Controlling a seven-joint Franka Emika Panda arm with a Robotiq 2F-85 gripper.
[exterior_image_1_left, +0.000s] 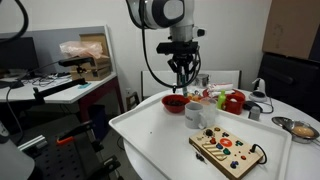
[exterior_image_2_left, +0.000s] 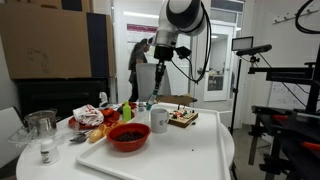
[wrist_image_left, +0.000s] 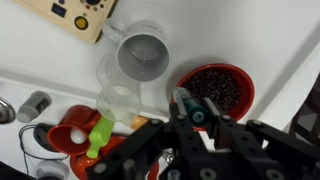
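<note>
Held upright in my gripper (exterior_image_1_left: 182, 73) is a slim grey-green object (wrist_image_left: 188, 103); its exact kind is hard to make out. In the wrist view it overlaps the near-left edge of a red bowl (wrist_image_left: 243, 77) that contains dark beans (wrist_image_left: 217, 88). A white mug (wrist_image_left: 143, 57), empty inside, stands beside the bowl, with a clear cup (wrist_image_left: 120, 102) close to it. From the side, the gripper hangs well above the bowl (exterior_image_1_left: 174, 105) and mug (exterior_image_1_left: 192, 119), touching neither. My fingertips are partly hidden by the held object.
A wooden board (exterior_image_1_left: 226, 152) with dark markings lies to the right of the mug. Red containers and a green item (wrist_image_left: 101, 136) crowd the back. The white table (exterior_image_1_left: 150, 140) is bare at its front and left.
</note>
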